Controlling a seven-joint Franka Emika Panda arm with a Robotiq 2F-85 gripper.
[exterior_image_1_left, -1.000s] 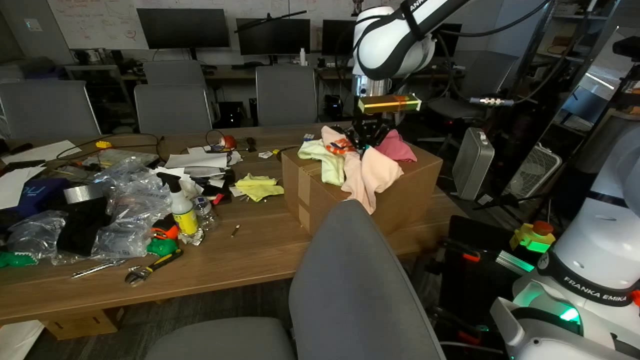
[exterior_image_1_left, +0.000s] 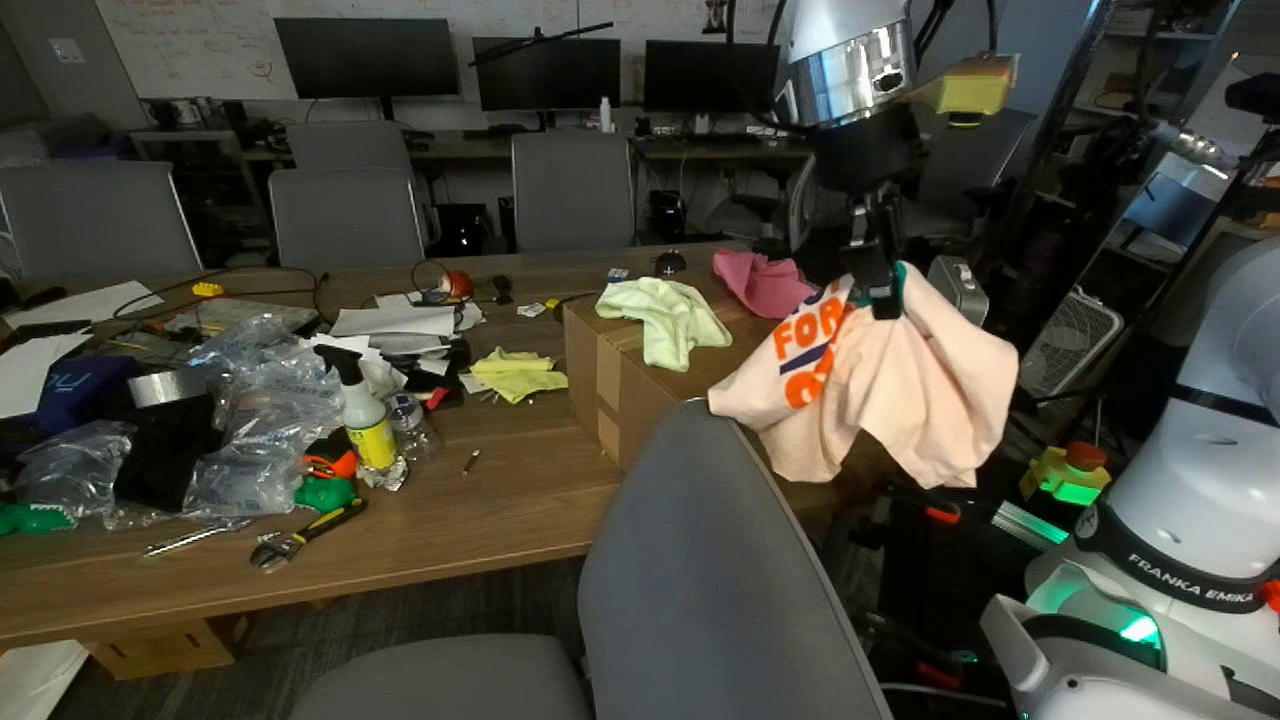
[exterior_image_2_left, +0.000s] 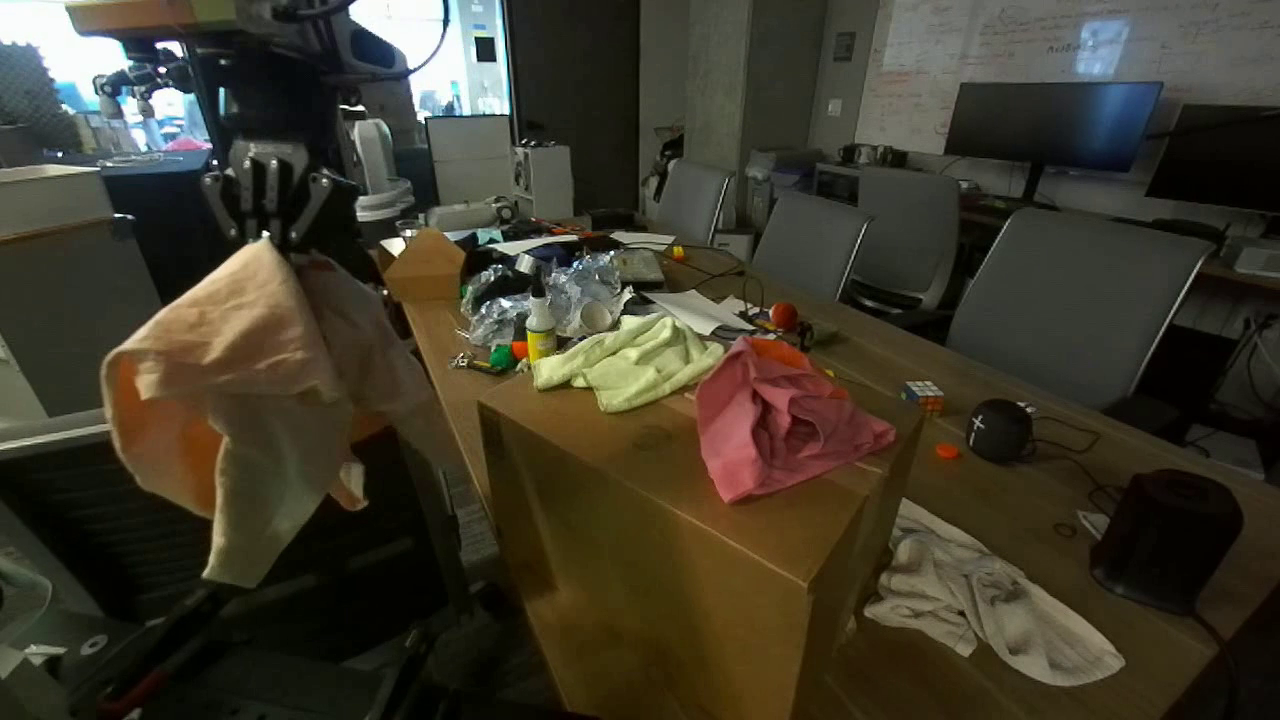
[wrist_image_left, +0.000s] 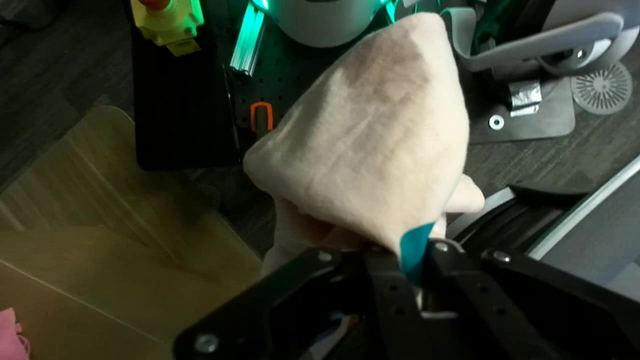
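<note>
A peach cloth (exterior_image_1_left: 924, 408) with orange lettering hangs in loose folds from my gripper (exterior_image_1_left: 879, 306), which is shut on it. In exterior view 2 the cloth (exterior_image_2_left: 258, 396) dangles clear of the box, left of it, under the gripper (exterior_image_2_left: 276, 240). The wrist view shows the cloth (wrist_image_left: 372, 132) bunched up ahead of the fingers, with a teal patch close to where it is pinched. On top of the cardboard box (exterior_image_2_left: 672, 528) lie a pale yellow-green cloth (exterior_image_2_left: 630, 360) and a pink cloth (exterior_image_2_left: 780, 420).
A grey chair (exterior_image_1_left: 708, 564) stands at the table's front edge, close to the hanging cloth. A white towel (exterior_image_2_left: 984, 600) lies beside the box. Plastic bags, a spray bottle (exterior_image_1_left: 366, 414) and tools crowd the table's left part. The robot's base (exterior_image_1_left: 1152, 576) is at right.
My gripper has moved away from above the box, toward the robot's base, carrying the peach cloth with it. The yellow-green and pink cloths stayed on the box.
</note>
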